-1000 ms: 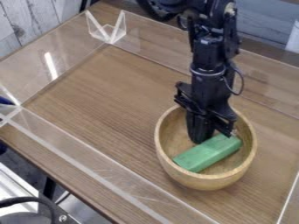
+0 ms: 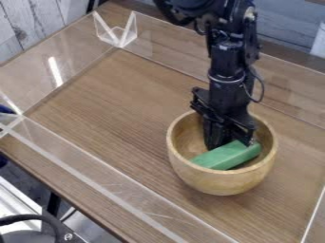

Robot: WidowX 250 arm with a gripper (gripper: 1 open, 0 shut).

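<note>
The black robot gripper (image 2: 234,128) reaches down from the top centre into a light wooden bowl (image 2: 216,178) at the right of the table. A green block (image 2: 223,158) lies in the bowl, beneath the gripper's fingertips. The gripper looks shut; whether anything is between its fingers is hidden by the dark linkage and the bowl.
A clear V-shaped plastic corner piece is at the back left. The wooden table (image 2: 89,123) is clear at the left and middle. A black round object (image 2: 32,231) sits at the bottom-left corner, and a wall runs along the back.
The bowl has shifted slightly left and up in view, with the gripper moving a little with it. The green block sits a little higher in the bowl.
</note>
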